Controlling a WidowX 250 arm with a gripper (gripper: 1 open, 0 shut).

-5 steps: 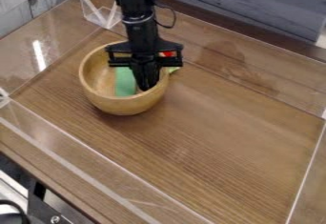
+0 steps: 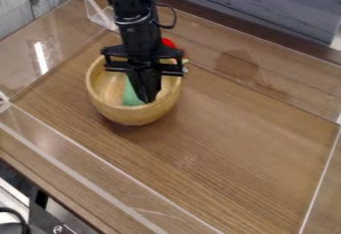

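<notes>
My black gripper reaches down from the top over a wooden bowl on the left half of the table, its fingertips low over the bowl. A green object lies in the bowl, partly hidden behind the gripper. The fingers look shut; whether they touch the green object I cannot tell.
A red object lies behind the gripper, with a small yellowish item beside it, mostly hidden. A clear plastic item stands at the back left. The right half of the wooden table is clear.
My gripper has moved a little left and toward the camera, now appearing larger over the bowl. The bowl has stayed about where it was.
</notes>
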